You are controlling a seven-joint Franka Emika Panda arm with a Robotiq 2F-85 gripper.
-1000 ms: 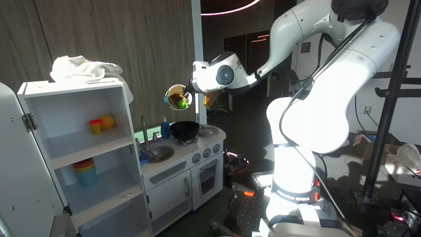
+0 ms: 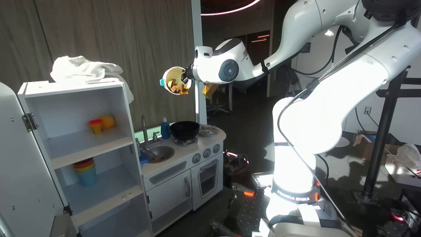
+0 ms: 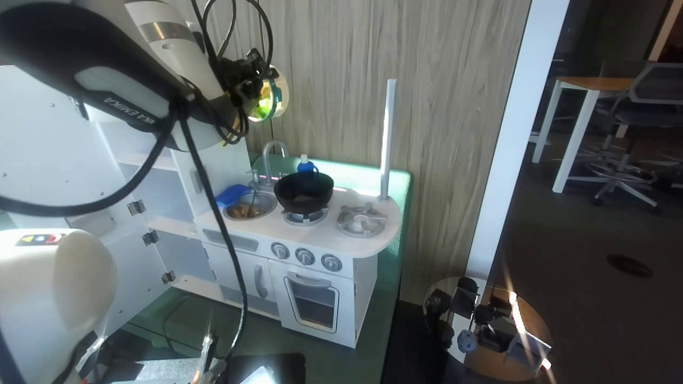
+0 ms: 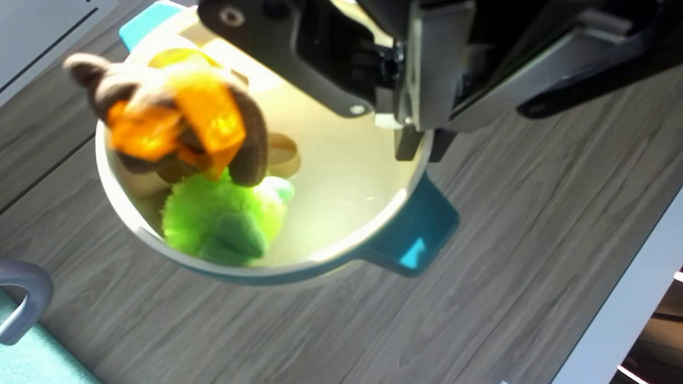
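A cream pot with teal handles hangs in the air, tipped so that its mouth faces sideways toward the exterior view 1 camera. My gripper is shut on the pot's rim, one finger inside the wall and one outside. In the pot, a fuzzy green toy lies against the lower side; a brown plush toy with orange parts is tumbling out over the rim. Exterior view 1 shows the pot high above the toy kitchen, left of the wrist.
Below stands the toy kitchen with a black pan on a burner, a sink and a blue bottle. An open white shelf unit with a white towel on top stands left. Wood panelling lies behind the pot.
The arm has raised the pot, still gripped by its rim. The green toy seen in the pot earlier no longer shows clearly in exterior view 1.
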